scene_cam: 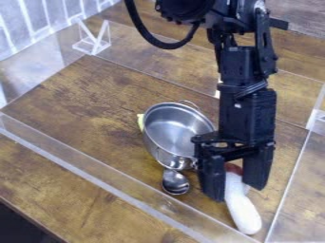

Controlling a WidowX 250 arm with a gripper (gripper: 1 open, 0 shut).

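Observation:
My black gripper [233, 173] points down over a white-handled object [244, 213] with a red-and-white head, on the wooden table at the lower right. The fingers hide most of that head, and they are part open. A steel pot [170, 127] sits left of the gripper, and a metal spoon [176, 182] lies just below the pot.
Clear plastic walls border the wooden table [83, 114], along the front, back and right side. A small yellow item, partly hidden, lies behind the pot's left side. The table's left part is clear.

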